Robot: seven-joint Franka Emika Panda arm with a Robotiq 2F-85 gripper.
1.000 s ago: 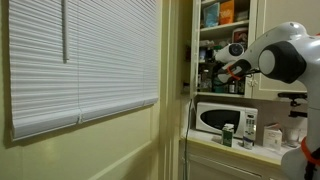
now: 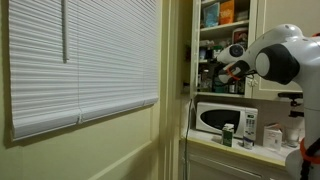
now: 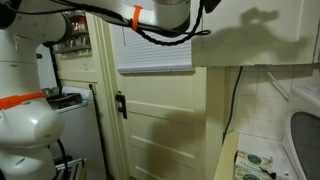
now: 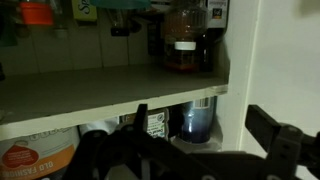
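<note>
My gripper stands open in the wrist view, its dark fingers (image 4: 262,122) spread apart with nothing visibly held. Ahead of it is a cupboard shelf (image 4: 110,93). Under that shelf, a dark jar (image 4: 199,112) appears beyond the gap between the fingers, apart from them as far as I can see. A can with an orange label (image 4: 38,153) is at lower left. On the shelf, a brown jar with a white lid (image 4: 184,54) stands near a dark bottle (image 4: 216,25). In exterior view 1 the arm (image 2: 282,52) reaches into the open cupboard.
The cupboard's white side wall (image 4: 241,60) rises close on the right. Below the cupboard, a microwave (image 2: 222,116) sits on the counter, with a green container (image 2: 228,134) and a can (image 2: 249,141) in front. A window blind (image 2: 85,60) covers the left.
</note>
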